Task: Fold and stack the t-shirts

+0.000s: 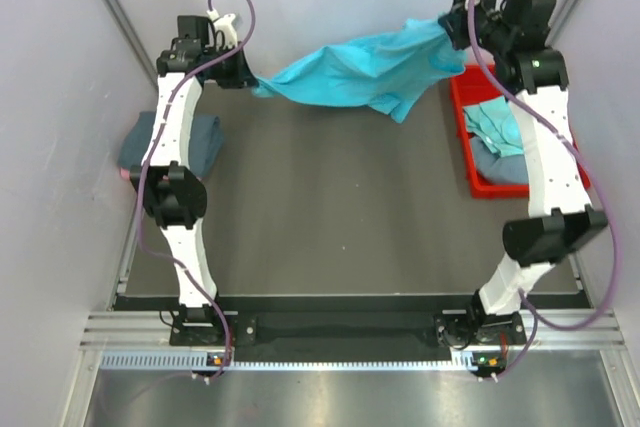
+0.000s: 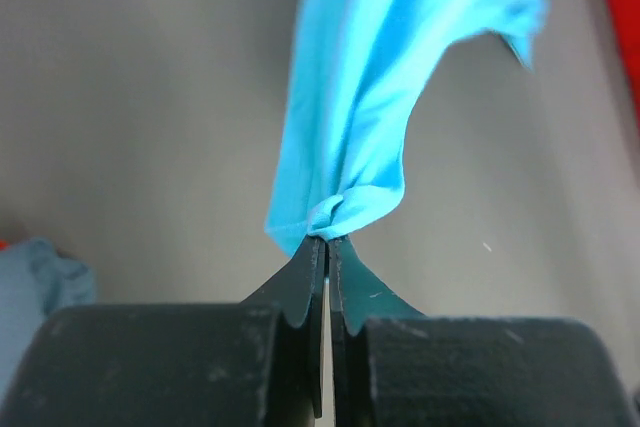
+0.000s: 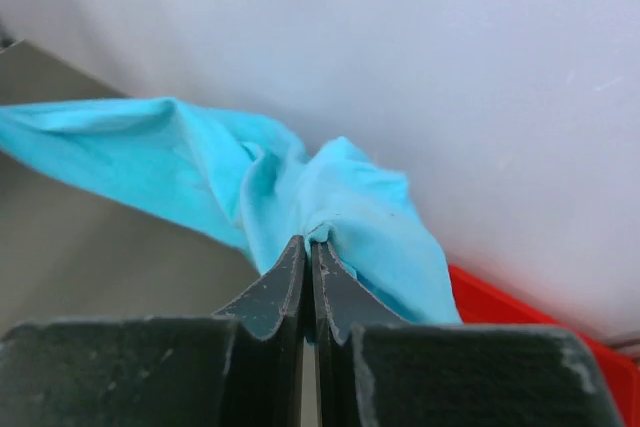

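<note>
A bright turquoise t-shirt (image 1: 345, 72) is stretched between my two grippers, lifted off the table at the far side. My left gripper is shut on one end of it, with a small gathered bit of cloth at the tips. The other end is pinched in my right gripper, which is shut and raised high near the red bin. In the right wrist view the shirt's cloth (image 3: 365, 212) bunches over the fingertips and runs off to the left. A lower corner of the shirt hangs free towards the right in the top view.
A red bin (image 1: 461, 137) stands at the right, holding a folded turquoise cloth (image 1: 495, 125) and a grey-blue one (image 1: 500, 164), partly hidden by my right arm. Dark blue folded cloth (image 1: 204, 144) lies at the left edge. The middle of the table (image 1: 330, 197) is bare.
</note>
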